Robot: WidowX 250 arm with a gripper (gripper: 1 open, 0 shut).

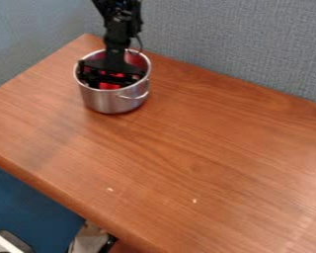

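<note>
A silver metal pot (pixel 114 100) with a side handle stands on the wooden table near its back left. My black gripper (pixel 108 71) reaches down from the top into the pot. Something red (pixel 108 85) shows inside the pot, around and behind the gripper. The fingertips are partly hidden within the pot, so whether they hold anything is unclear.
The wooden table (pixel 213 168) is clear to the right and front of the pot. A grey padded wall (pixel 240 40) runs behind it. Below the table's left edge lie a blue floor and some pale and dark items.
</note>
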